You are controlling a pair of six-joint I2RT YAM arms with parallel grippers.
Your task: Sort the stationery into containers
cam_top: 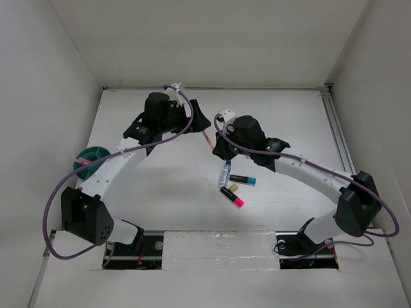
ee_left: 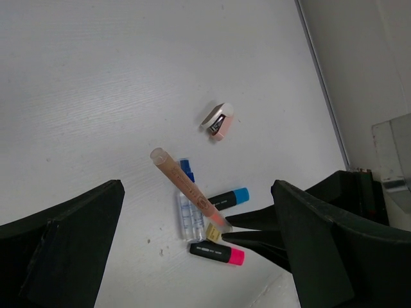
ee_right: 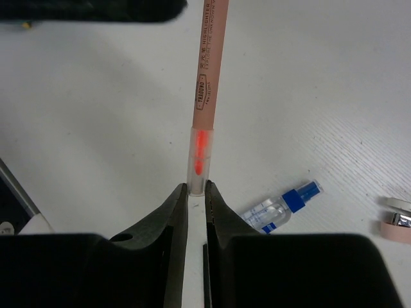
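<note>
My right gripper is shut on the capped end of a peach highlighter (ee_right: 209, 70), holding it up in the middle. My left gripper (cam_top: 196, 114) stands open by the highlighter's free end, nothing between its fingers. Below lie a clear bottle with blue cap (cam_top: 225, 173), a blue-capped marker (cam_top: 243, 179), a pink-capped marker (cam_top: 231, 196) and a small tan item (cam_top: 234, 187). A pink-and-white item (ee_left: 219, 125) is seen in the left wrist view. A green container (cam_top: 93, 155) with something pink in it stands at the far left.
Walls (cam_top: 205, 45) bound the table at back and sides. The table (cam_top: 160, 192) is bare at centre-left and along the back.
</note>
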